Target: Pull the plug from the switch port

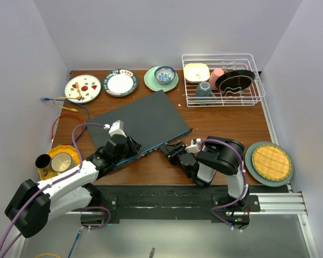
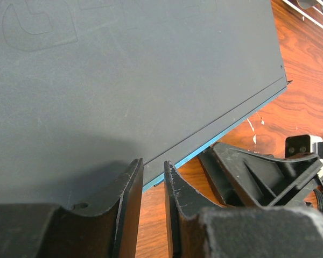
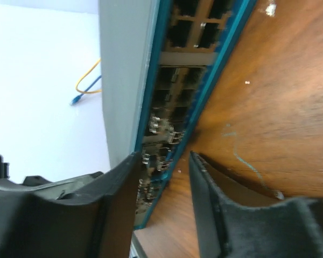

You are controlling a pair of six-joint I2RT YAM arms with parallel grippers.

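A dark grey switch [image 1: 141, 118] lies slanted mid-table. In the right wrist view its blue-edged row of ports [image 3: 184, 86] faces my right gripper, which is low at the front face, fingertips slightly apart; no plug can be made out between them. Small metal latches show in the nearer ports. My left gripper is over the switch's front edge, its fingers nearly together; what is between them is hidden. In the top view it rests at the switch's front left.
Plates [image 1: 120, 83] and a dish rack [image 1: 223, 97] stand at the back. Coloured cables [image 1: 70, 115] and a yellow tray with cups [image 1: 71, 150] are at the left; a yellow round mat [image 1: 271, 162] is at the right. The table between switch and rack is clear.
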